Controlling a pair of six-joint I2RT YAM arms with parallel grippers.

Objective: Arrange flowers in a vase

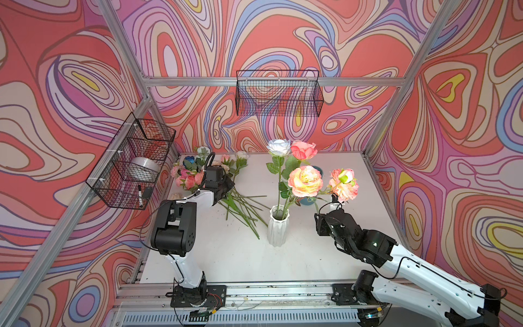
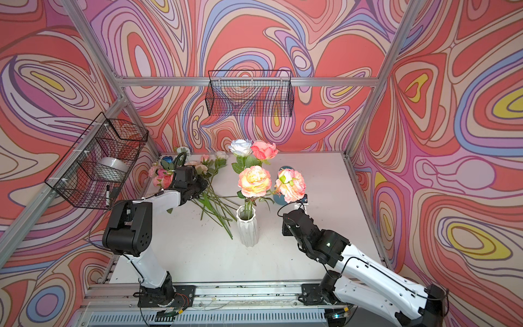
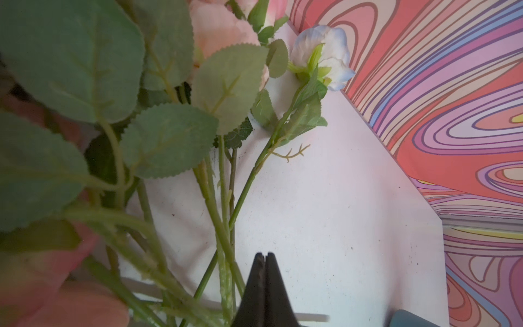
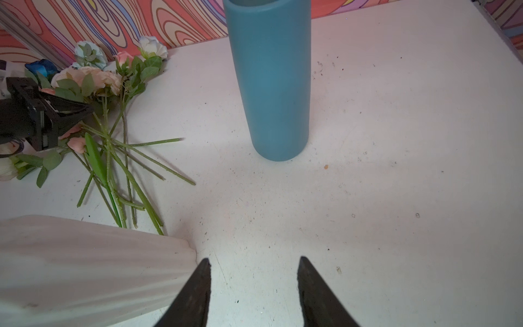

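Observation:
The white ribbed vase [image 1: 277, 230] holds several roses, white, coral and peach-yellow [image 1: 304, 181]. My left gripper is shut with nothing visible between its fingers, low among the loose flowers [image 3: 163, 141] on the left. My right gripper is right of the vase, below a pink-yellow flower [image 1: 343, 184]. In the right wrist view its fingertips show apart; it does not grip that flower's stem. A blue vase [image 4: 275, 98] stands behind the white one.
Wire baskets [image 1: 279, 99] hang on the back and left rails, the left one [image 1: 130, 179] holding a white bowl. The white table [image 4: 403, 141] is clear at the right and front.

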